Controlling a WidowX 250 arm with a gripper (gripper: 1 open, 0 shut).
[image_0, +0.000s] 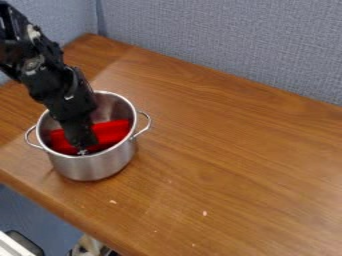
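A steel pot (94, 165) with two side handles stands near the left front edge of the table. A red object (110, 131) lies inside it. My black gripper (80, 145) reaches down from the upper left into the pot, over the red object; its fingertips are partly hidden there, so whether it grips anything cannot be seen.
The wooden table (234, 170) is clear to the right of the pot and behind it. A grey wall runs along the back. The table's edge is close at the lower left.
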